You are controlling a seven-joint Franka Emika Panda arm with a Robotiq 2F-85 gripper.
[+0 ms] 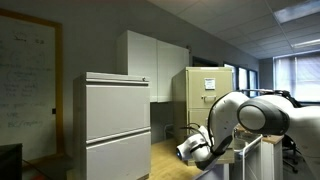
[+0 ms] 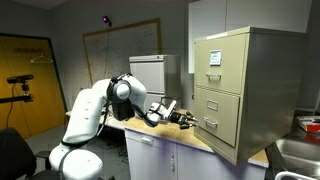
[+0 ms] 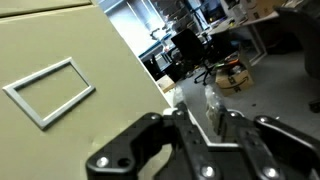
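My gripper points past the beige filing cabinet (image 3: 95,45) in the wrist view. Its fingers (image 3: 213,98) show as two pale tips with a narrow gap, and whether anything sits between them is unclear. A metal label frame (image 3: 38,74) on the cabinet front fills the left of that view. From the second exterior view, the gripper (image 2: 188,120) is low over the counter, beside the lower drawer of the beige cabinet (image 2: 230,65). In the first exterior view the arm (image 1: 228,118) reaches in front of this cabinet, close to the wooden counter.
A light grey cabinet (image 1: 115,108) stands on the far side of the wooden counter (image 1: 162,160). White wall cupboards (image 1: 150,60) hang behind. Past the beige cabinet there is a sink (image 2: 300,158). Bare counter lies between the two cabinets.
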